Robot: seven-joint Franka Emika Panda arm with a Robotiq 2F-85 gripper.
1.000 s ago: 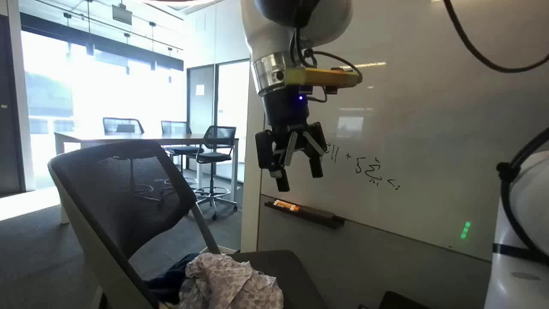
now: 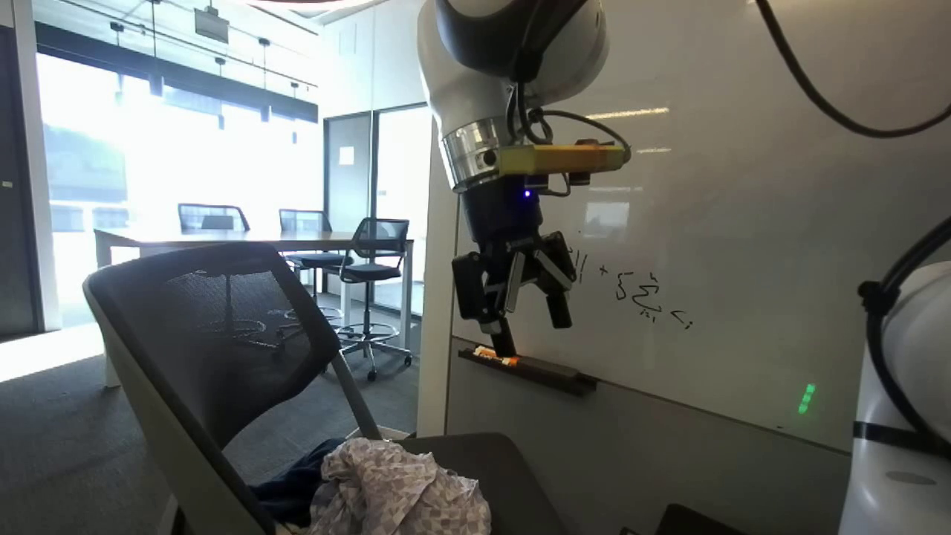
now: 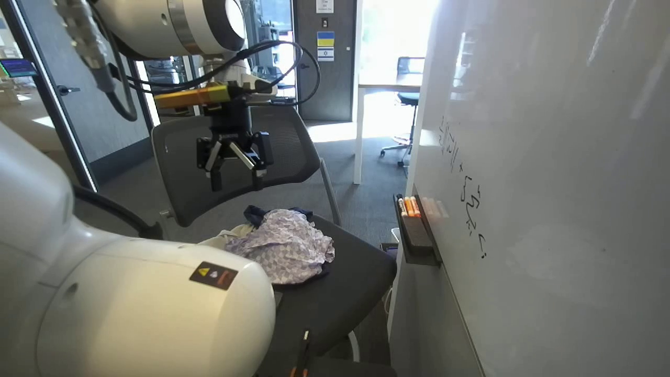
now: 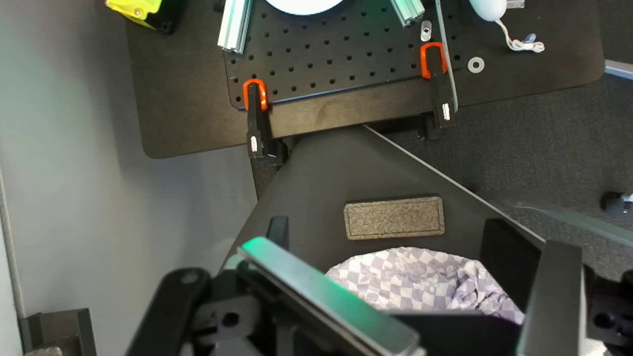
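Note:
My gripper (image 3: 236, 183) hangs in the air above the chair, its fingers well apart and nothing between them. In the wrist view, one finger (image 4: 332, 296) shows at the lower middle and the other at the lower right. A checkered cloth (image 3: 289, 245) lies crumpled on the dark chair seat (image 3: 352, 270), below the gripper. Close by the cloth on the seat is a brown-grey eraser-like block (image 4: 394, 218), clear in the wrist view.
A whiteboard (image 3: 553, 188) with writing stands to one side. Its tray (image 3: 417, 237) holds several orange-and-white markers (image 3: 409, 206). The chair's mesh back (image 2: 209, 339) rises behind the cloth. A black table (image 4: 184, 107) with orange-tipped clamps borders the seat.
In exterior view 1 the gripper has come down and slightly to the right. Its fingers remain apart. The cloth and chair have not moved.

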